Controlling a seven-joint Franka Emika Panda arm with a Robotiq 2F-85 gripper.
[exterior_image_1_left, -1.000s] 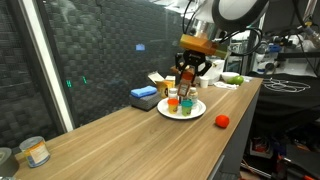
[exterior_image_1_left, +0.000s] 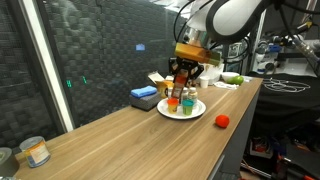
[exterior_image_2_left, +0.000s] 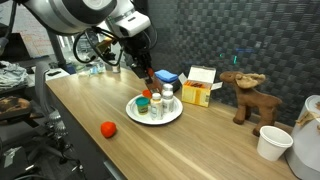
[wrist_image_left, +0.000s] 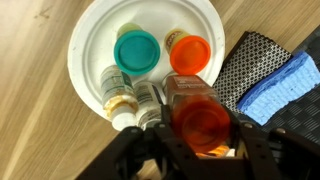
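My gripper is shut on a bottle with an orange-red cap (wrist_image_left: 201, 120), seen from above in the wrist view. The bottle hangs over the white plate (wrist_image_left: 90, 42), near its edge. A teal-lidded tub (wrist_image_left: 137, 52) and an orange-lidded tub (wrist_image_left: 188, 52) sit on the plate, with small white-capped bottles (wrist_image_left: 118, 95) beside them. In exterior view 1 the reddish bottle (exterior_image_1_left: 181, 78) is above the tubs; whether its lower end touches anything is hidden.
A blue cloth (exterior_image_1_left: 144, 91) lies on a dark box behind the plate. Nearby stand a yellow carton (exterior_image_2_left: 199, 88), a toy deer (exterior_image_2_left: 252, 95) and a white cup (exterior_image_2_left: 272, 143). A red ball (exterior_image_1_left: 221, 121) rests near the table edge. The table's long left part is clear except for a few cans at its far left end.
In exterior view 1, my gripper and the bottle have shifted slightly left and a little lower over the plate. The tubs, plate and ball look unmoved.
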